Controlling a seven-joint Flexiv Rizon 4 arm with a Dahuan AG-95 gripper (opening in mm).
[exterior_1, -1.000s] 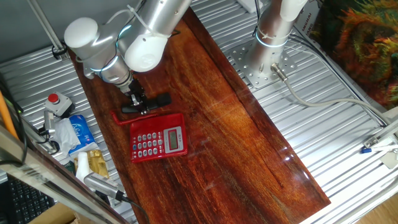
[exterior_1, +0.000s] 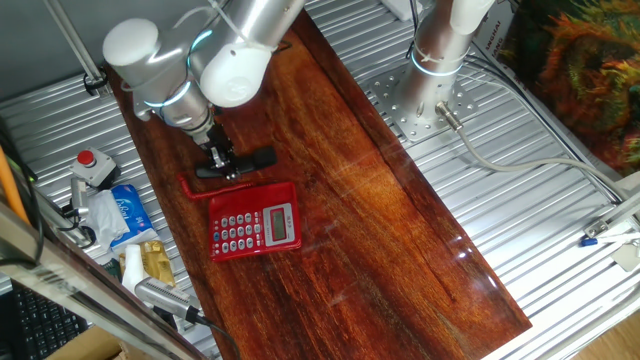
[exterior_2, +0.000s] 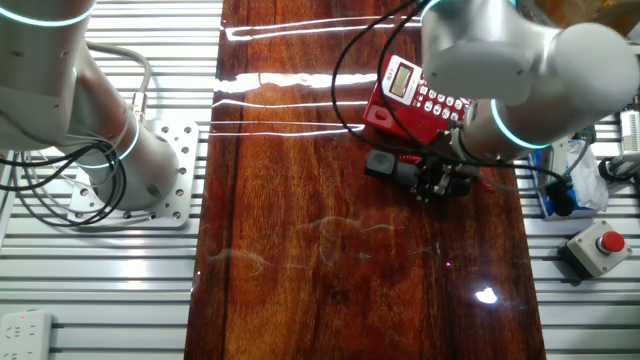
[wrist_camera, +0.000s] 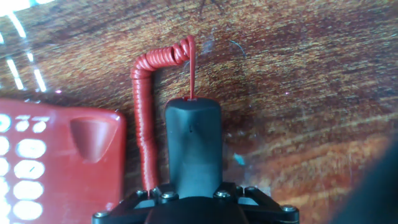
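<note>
A red desk telephone (exterior_1: 255, 222) with grey keys and a small display sits on the brown wooden board. Its dark handset (exterior_1: 262, 157) lies across my gripper (exterior_1: 222, 165), off the phone body and beside its upper edge. In the wrist view the handset (wrist_camera: 194, 140) runs up from between the fingers, which appear shut on its middle; the fingertips themselves are hidden. From the handset's end a thin straight stretch of cord leads to the red coiled cord (wrist_camera: 142, 112), which bends back along the handset's left side. The phone body (wrist_camera: 93, 158) is at the left there.
The wooden board (exterior_1: 400, 270) is clear to the right of the phone. My own arm's base (exterior_1: 420, 100) stands beyond its edge. At the left are a red stop button (exterior_1: 87, 158), a blue packet (exterior_1: 128, 215) and a metal rail.
My gripper and the handset have shifted slightly upward in exterior view 1, moving together. The phone body has stayed where it was.
</note>
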